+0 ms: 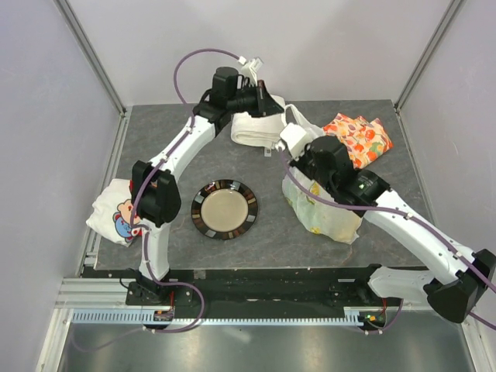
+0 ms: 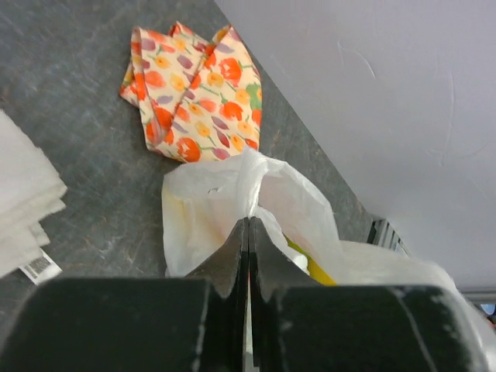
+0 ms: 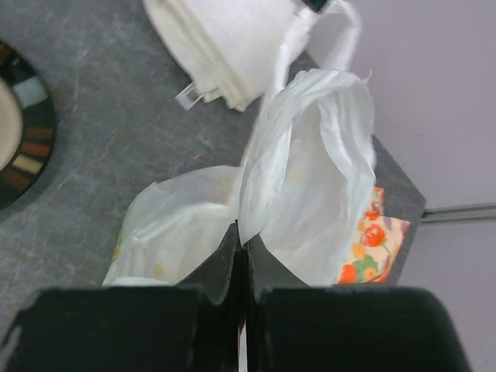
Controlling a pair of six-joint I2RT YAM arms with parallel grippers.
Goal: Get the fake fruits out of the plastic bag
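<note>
The white translucent plastic bag (image 1: 325,221) stands on the grey table's right side, its top pulled upward. At the bag's upper end, my left gripper (image 1: 282,111) is shut on a handle strip; in the left wrist view the strip (image 2: 249,186) runs into the fingertips. Lower down, my right gripper (image 1: 291,161) is shut on the bag's thin film, which gathers at its fingertips in the right wrist view (image 3: 242,239). Something yellow (image 2: 311,263) shows inside the bag in the left wrist view. Most of the contents are hidden by plastic and the right arm.
A dark-rimmed plate (image 1: 225,229) lies mid-table, left of the bag. Folded white cloth (image 1: 256,132) lies behind, under the left gripper. An orange floral cloth (image 1: 364,138) is at back right, and a printed white cloth (image 1: 105,213) lies far left.
</note>
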